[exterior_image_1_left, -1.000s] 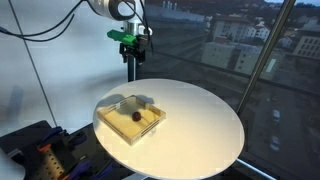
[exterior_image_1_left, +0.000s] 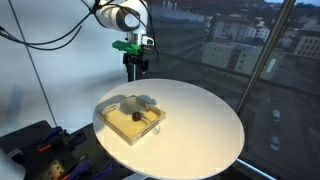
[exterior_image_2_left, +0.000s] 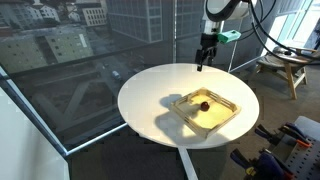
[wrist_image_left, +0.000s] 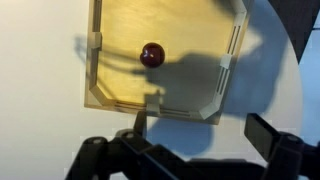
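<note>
A dark red round object (wrist_image_left: 152, 55) lies inside a shallow light-wood tray (wrist_image_left: 180, 112). In exterior view 1 the round object (exterior_image_1_left: 136, 116) sits near the middle of the tray (exterior_image_1_left: 119, 132); exterior view 2 also shows the round object (exterior_image_2_left: 204, 106). High above the table, toward its far side in exterior view 1, my gripper (exterior_image_1_left: 137, 72) points down. The wrist view has the gripper open, its dark fingers wide apart with nothing between them. The red object is well beyond the fingertips there.
The tray stands on a white oval table (exterior_image_1_left: 205, 125), near one edge. The tray's low walls carry small wooden pieces, such as a block (wrist_image_left: 153, 103). Much of the tabletop beside it is clear. A wooden chair (exterior_image_2_left: 287, 70) stands off the table.
My gripper has come down somewhat and shifted slightly to the right in exterior view 1. The tray and the red object have stayed in place.
</note>
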